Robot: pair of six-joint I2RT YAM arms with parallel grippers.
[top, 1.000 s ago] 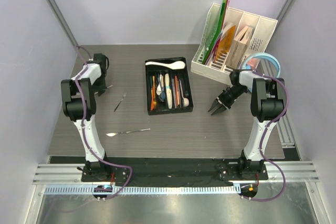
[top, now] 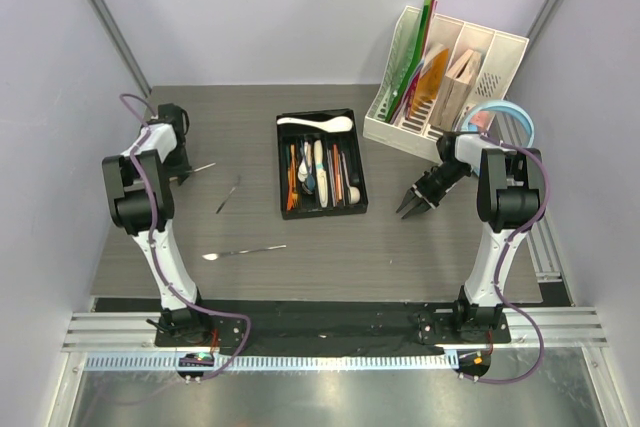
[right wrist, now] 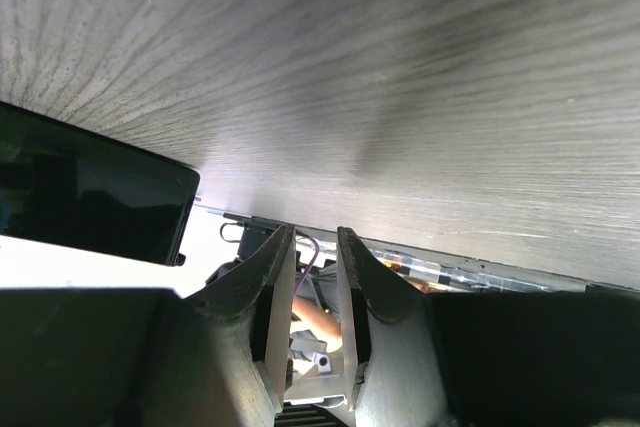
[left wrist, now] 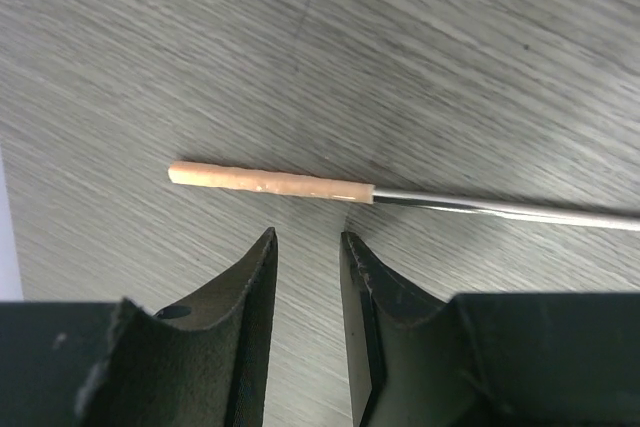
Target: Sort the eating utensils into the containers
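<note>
In the left wrist view a thin metal utensil with a light orange handle [left wrist: 270, 182] lies flat on the table, beyond the fingertips of my left gripper. Those fingers stand part open with only table between them. From above, that utensil's metal end [top: 203, 167] pokes out beside the left arm. A small fork [top: 229, 194] and a longer utensil with a wide pale end [top: 243, 252] lie loose on the table. The black tray [top: 363, 209] holds several utensils, with a white spoon [top: 317, 123] across its top compartment. My right gripper is open and empty.
A white divided rack [top: 505, 47] with cutting boards stands at the back right, a light blue ring [top: 508, 107] beside it. Walls close in on both sides. Bare table lies in front of the tray and between it and the right gripper.
The left arm has shifted to the left over the past second, and more of the utensil beside it shows. The right arm, tray and other utensils have stayed put.
</note>
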